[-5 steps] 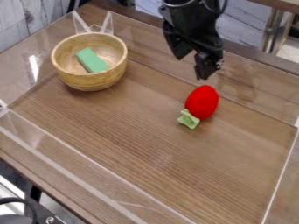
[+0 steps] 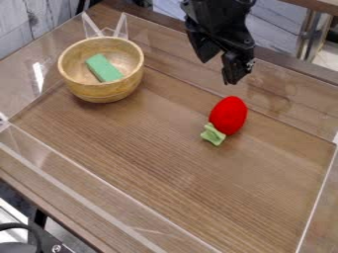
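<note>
My black gripper (image 2: 216, 61) hangs at the top centre of the camera view, open, with nothing visible between its fingers. Below it a red oval object (image 2: 228, 115) lies on the wooden surface, with a small pale green piece (image 2: 212, 133) at its lower left edge. To the left, a round tan bowl (image 2: 122, 85) holds a green block (image 2: 105, 67).
The wooden table (image 2: 172, 198) is bare across its lower half and right side. A dark round shape shows at the bottom left corner, and a dark strip runs along the top right edge.
My gripper has moved slightly up and to the right over the last second. The red object, green piece and bowl have not visibly moved.
</note>
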